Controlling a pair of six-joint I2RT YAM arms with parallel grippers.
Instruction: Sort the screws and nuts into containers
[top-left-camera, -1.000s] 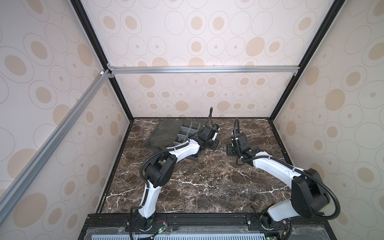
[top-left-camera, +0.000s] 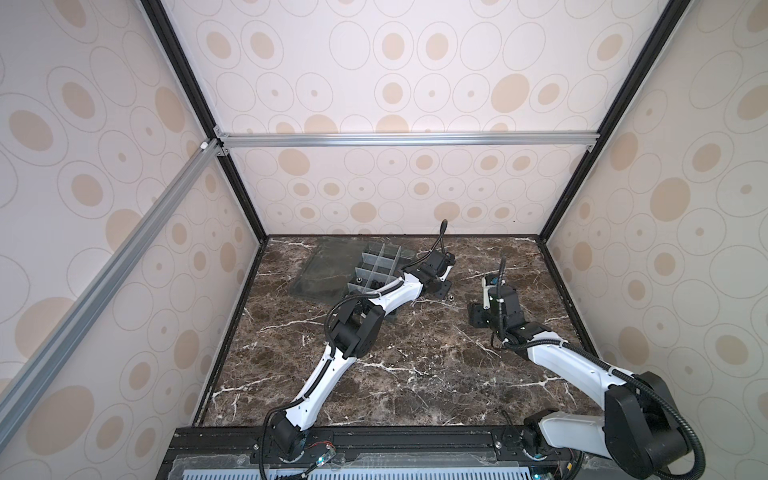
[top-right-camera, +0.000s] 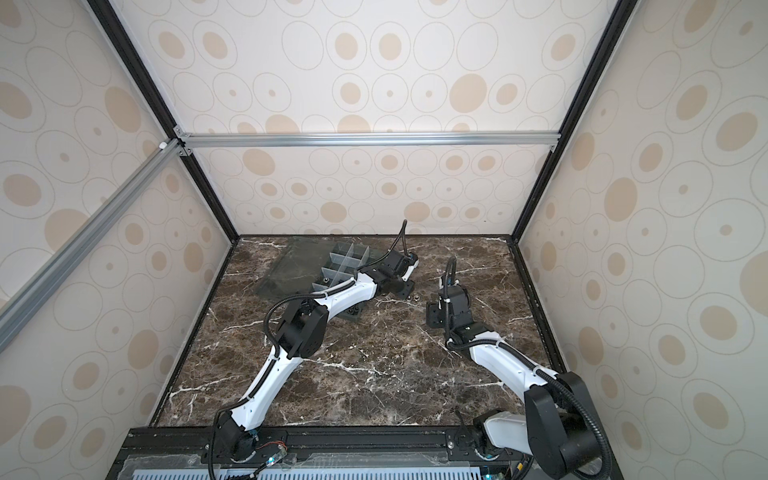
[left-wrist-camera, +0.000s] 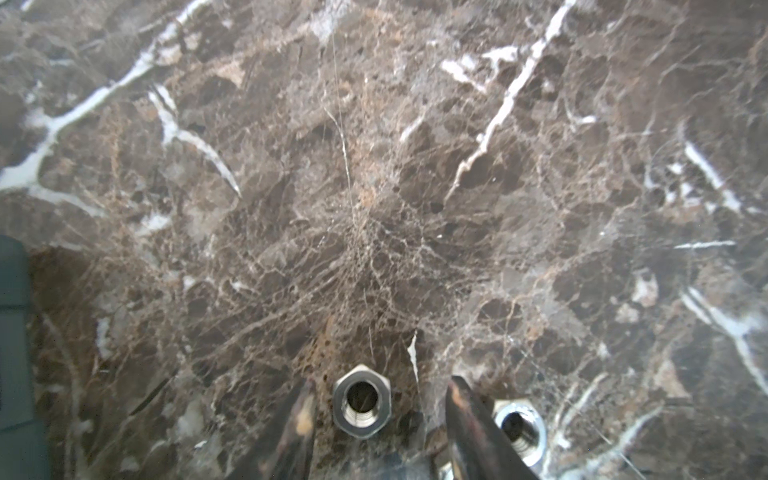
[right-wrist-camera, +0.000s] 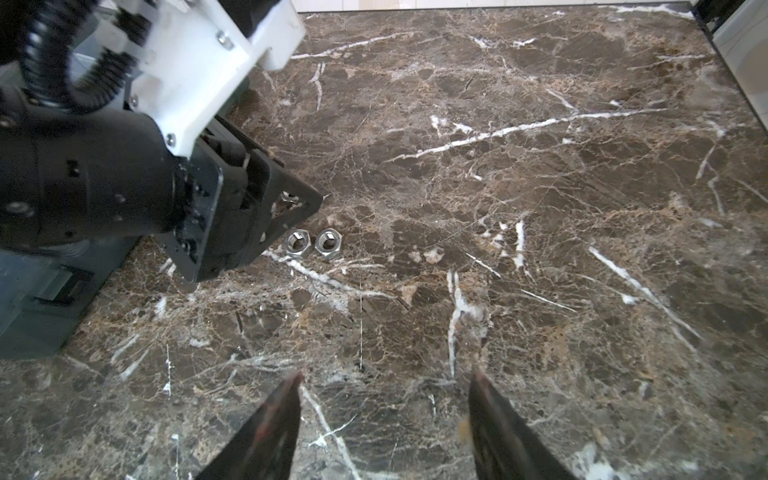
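A hex nut (left-wrist-camera: 341, 404) lies flat on the marble table, in the gap between the parted fingers of my left gripper, and nothing shows them touching it. Just outside the right-hand finger lies a second nut (left-wrist-camera: 538, 432), partly covered by it. Seen from the right wrist, the pair appears as a near nut (right-wrist-camera: 328, 243) and another nut (right-wrist-camera: 297, 242) close to the left gripper's tips. My right gripper is open over bare table, nothing between its fingers. The grey compartment box (top-left-camera: 389, 262) stands behind the left arm, partly hidden.
A dark translucent lid or mat (top-left-camera: 321, 268) lies left of the box. Part of the box's side (left-wrist-camera: 17, 360) shows at the left edge of the left wrist view. The table's front and right areas (right-wrist-camera: 560, 264) are clear.
My left arm has reached further right, its gripper now at the nuts. The right arm has drawn back toward the right and front, widening the space between the grippers.
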